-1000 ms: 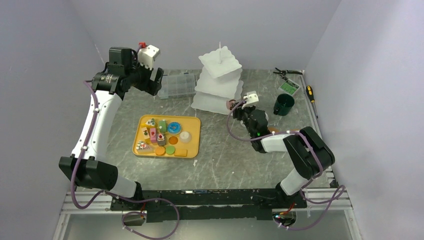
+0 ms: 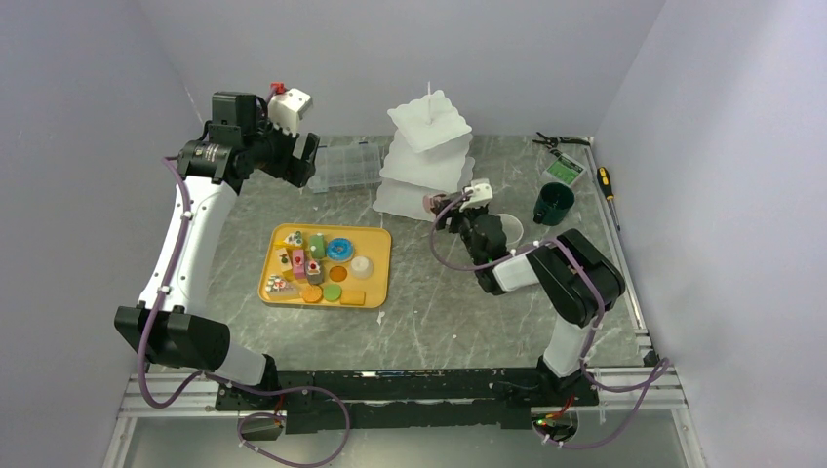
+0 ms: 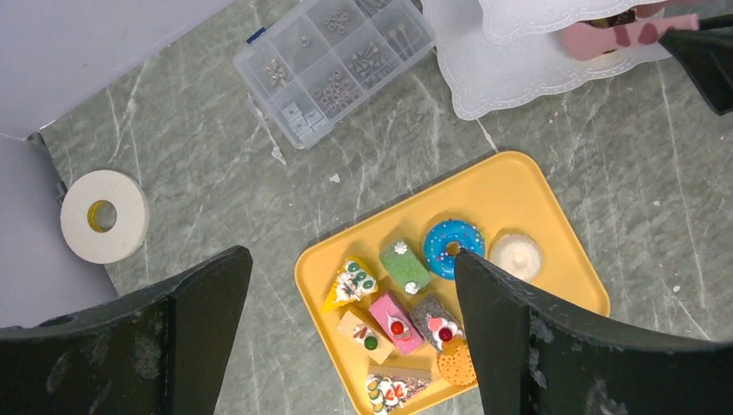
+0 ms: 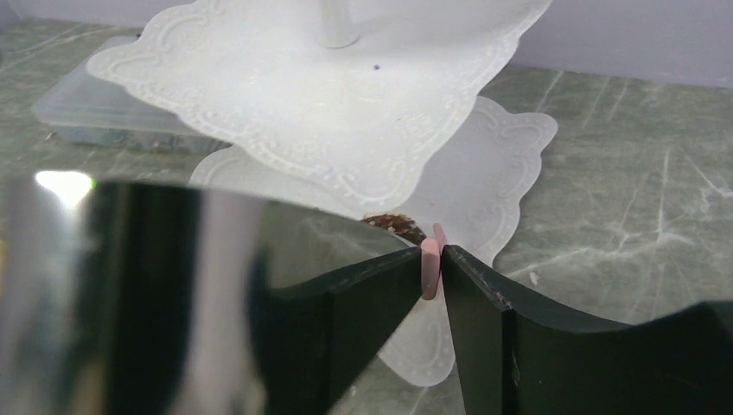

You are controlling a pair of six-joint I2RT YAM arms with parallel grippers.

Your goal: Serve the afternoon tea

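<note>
The white tiered stand point(image 2: 434, 122) is at the back centre. A yellow tray point(image 2: 375, 253) of toy treats, including a blue donut point(image 3: 440, 238), a pink cake point(image 3: 391, 316) and a green cake point(image 3: 399, 259), lies front-left of it. My left gripper point(image 2: 300, 161) hangs open at the back left, empty. My right gripper is at the stand's lower tiers, with a pink piece point(image 3: 588, 39) at its fingertips; whether it grips it is unclear. A brown item point(image 4: 389, 223) on the tier behind is partly hidden.
A clear parts box point(image 2: 346, 166) is left of the stand, with a tape roll point(image 3: 121, 216) farther left. A green mug point(image 2: 554, 203), a white cup point(image 2: 512, 229), pliers and a screwdriver point(image 2: 606, 190) are at the right. The front centre is clear.
My right arm has moved left toward the stand, along with the pink piece at its fingertips. My left arm and the tray are unchanged.
</note>
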